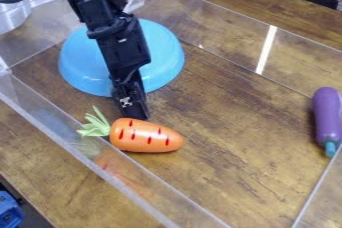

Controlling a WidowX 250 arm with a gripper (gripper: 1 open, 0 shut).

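The black robot gripper (131,100) reaches down from the upper left, in front of a light blue bowl or lid (160,62). Its tip is low, just above and behind an orange toy carrot (147,136) with red marks and pale green leaves (95,127). The fingertips are dark and small, so whether they are open or shut is unclear. I see nothing clearly held.
A purple toy eggplant (327,117) lies at the right. Clear plastic walls (94,167) border the wooden surface (241,112), which is free between carrot and eggplant. A small blue object (7,212) is at the bottom left corner.
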